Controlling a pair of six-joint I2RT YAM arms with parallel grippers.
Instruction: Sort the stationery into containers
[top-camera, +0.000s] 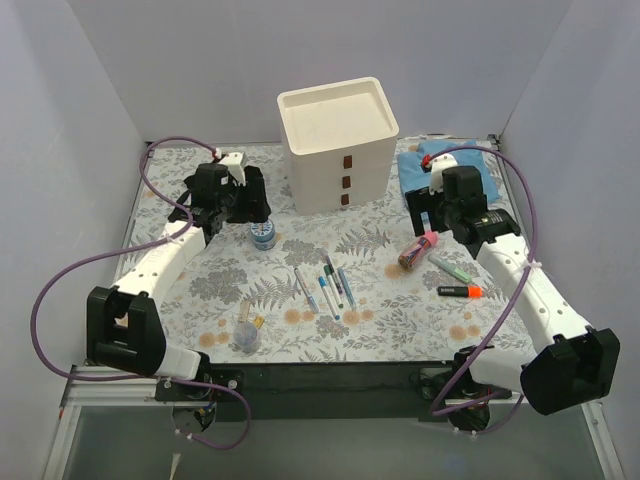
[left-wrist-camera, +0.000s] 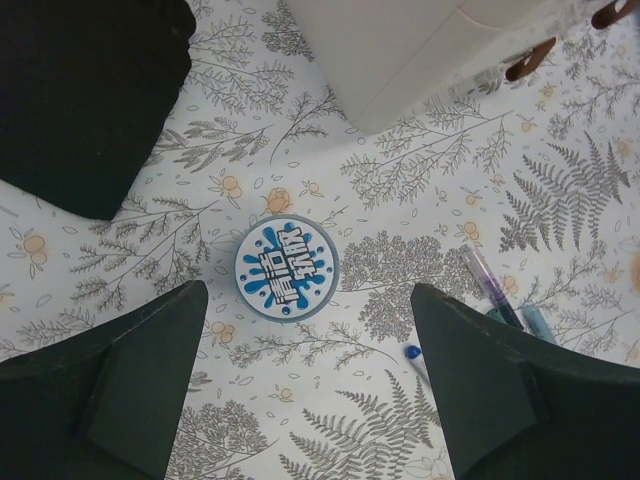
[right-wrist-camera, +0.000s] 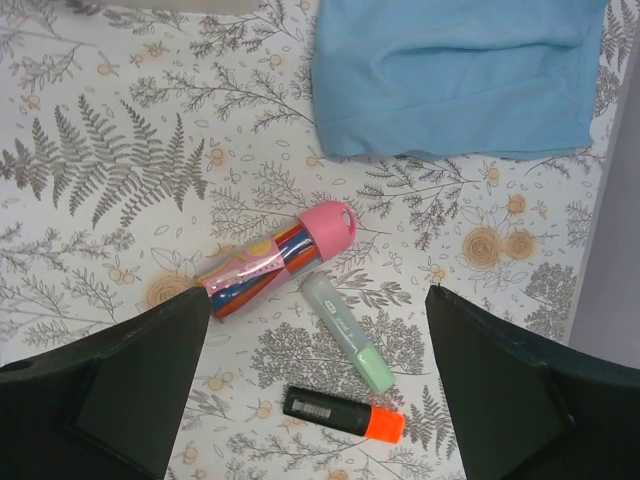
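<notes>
My left gripper is open above a round blue-and-white tin (left-wrist-camera: 287, 268), with nothing held. My right gripper hangs open above a pink-capped tube of coloured pens (right-wrist-camera: 262, 268), a pale green stick (right-wrist-camera: 348, 335) and a black-and-orange marker (right-wrist-camera: 342, 412). Several pens (top-camera: 329, 298) lie loose in the middle of the table. A clear container (top-camera: 246, 336) with small items beside it sits near the front left.
A white box (top-camera: 340, 160) stands at the back centre. A folded blue cloth (right-wrist-camera: 450, 80) lies back right, a black cloth (left-wrist-camera: 70, 100) back left. Walls bound both sides.
</notes>
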